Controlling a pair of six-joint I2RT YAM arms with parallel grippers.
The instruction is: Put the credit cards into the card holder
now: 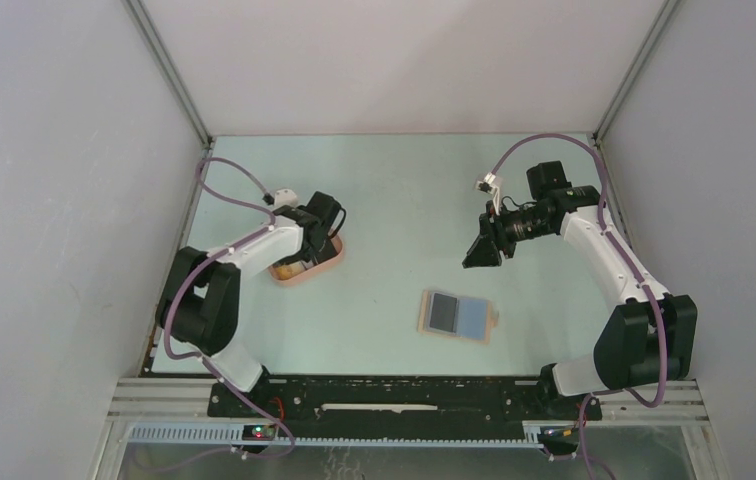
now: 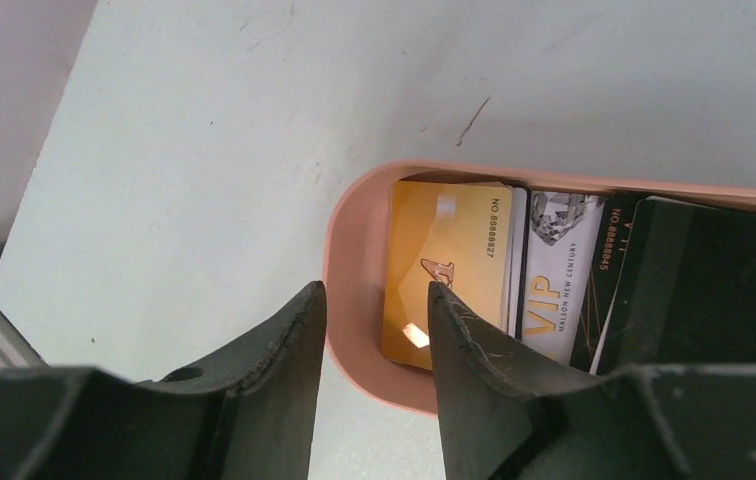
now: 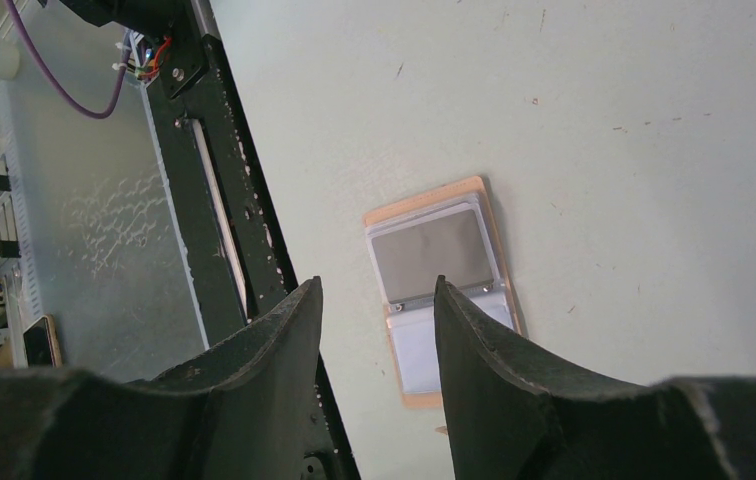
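A pink oval tray [image 2: 355, 230] holds several cards: a yellow card [image 2: 446, 250], a VIP card [image 2: 554, 290] and dark cards [image 2: 706, 280]. My left gripper is open over the tray's near left end, nothing visible between its fingers. The card holder [image 3: 432, 252], a flat tan piece with a grey section and a lighter section, lies at the front right of the table in the top view [image 1: 442, 312]. My right gripper stands open above and behind it, holding nothing.
The middle and back of the table [image 1: 394, 200] are clear. The table's front edge with a dark rail [image 1: 414, 390] runs just below the card holder.
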